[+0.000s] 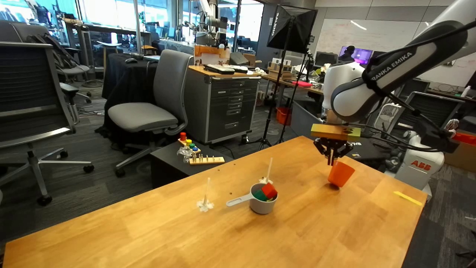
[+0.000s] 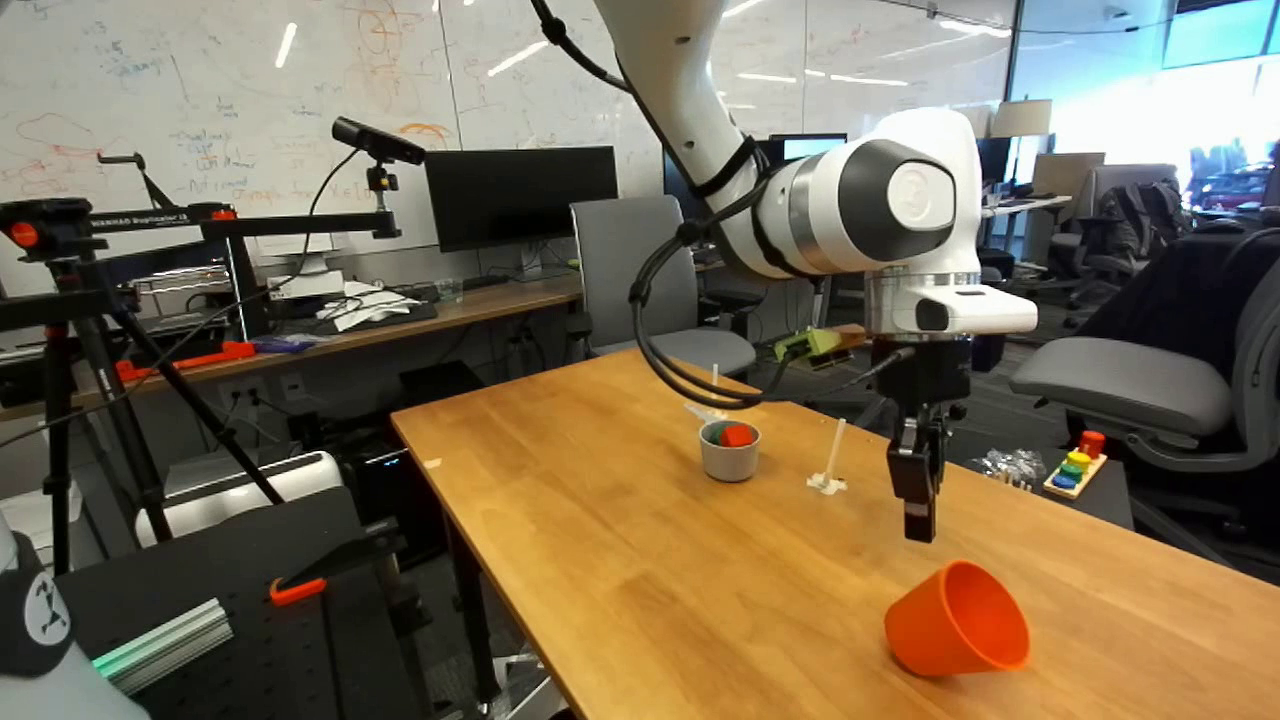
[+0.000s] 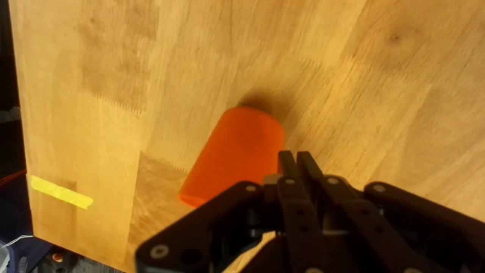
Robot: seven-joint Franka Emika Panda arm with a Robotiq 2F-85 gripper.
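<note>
An orange cup [image 1: 341,174] is tilted on the wooden table, its mouth leaning away to the right in both exterior views. Just above it is my gripper [image 1: 330,160], its fingers together and pointing down. Exterior view 2 has a small gap between the fingertips [image 2: 920,532] and the cup [image 2: 942,630]. From the wrist, the cup [image 3: 241,141] appears left of the gripper, partly covered by it. The fingers are shut with only a thin slit between them, and nothing shows there.
A grey measuring cup [image 1: 263,206] holding red and green blocks stands mid-table. Two upright sticks, one a white peg [image 1: 206,192], are fixed near it. Yellow tape [image 1: 407,198] marks the table's right side. The front of the table is bare.
</note>
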